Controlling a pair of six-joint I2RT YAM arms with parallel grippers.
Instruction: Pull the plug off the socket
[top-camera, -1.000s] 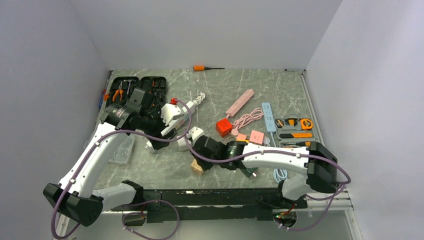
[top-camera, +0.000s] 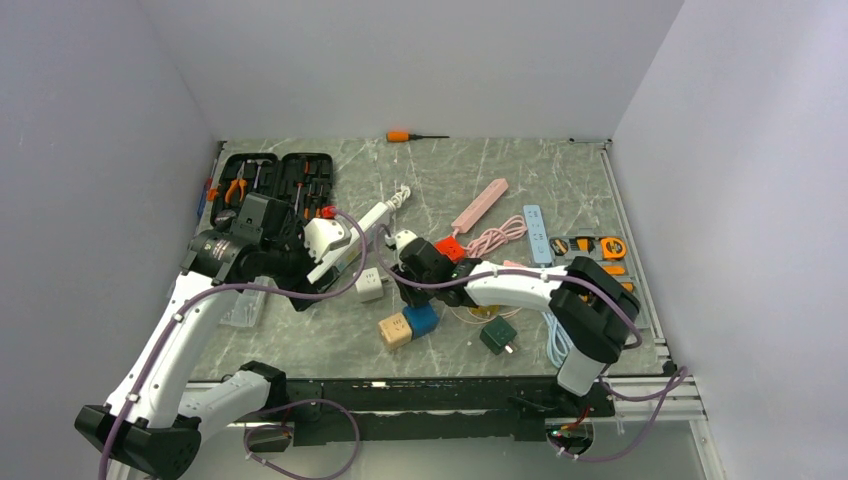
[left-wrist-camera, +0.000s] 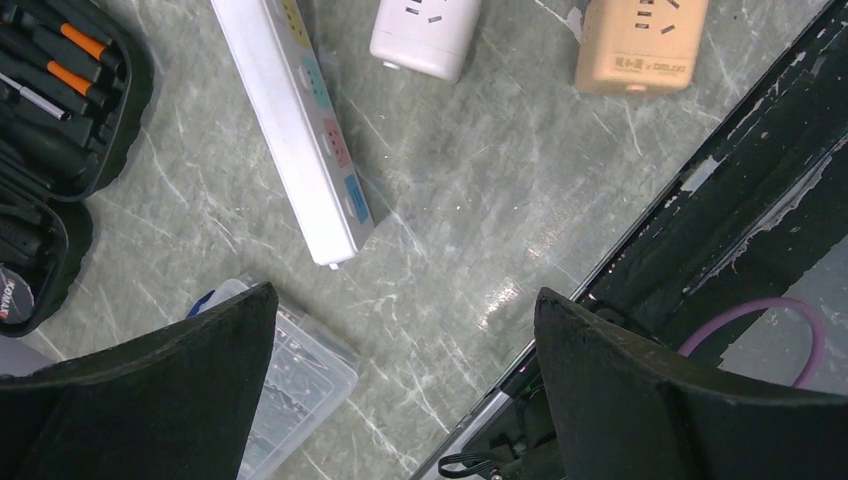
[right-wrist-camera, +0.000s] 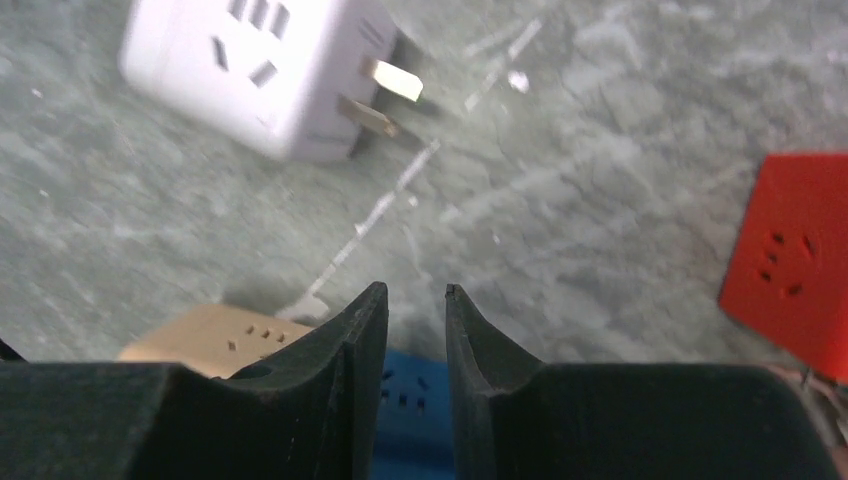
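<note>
A blue plug block (top-camera: 421, 319) lies against a tan adapter block (top-camera: 395, 331) near the front of the table; whether prongs join them cannot be made out. Just behind them is my right gripper (top-camera: 402, 292). In the right wrist view the right gripper is partly open, its fingers a narrow gap apart; the blue block (right-wrist-camera: 412, 405) shows through and below that gap, and the tan block (right-wrist-camera: 235, 335) is partly behind one finger. My left gripper stands wide open, with only bare table and the end of a clear box between its fingers.
A white adapter (right-wrist-camera: 245, 70) with bare prongs lies beside the blocks. A white power strip (left-wrist-camera: 290, 130) extends at left. A red block (top-camera: 450, 248), a dark green plug (top-camera: 497, 335) and a pink strip (top-camera: 480, 207) lie rightward. The back middle is clear except for an orange screwdriver.
My right arm has drawn back from over the blocks toward the rear. My left arm has moved a little left.
</note>
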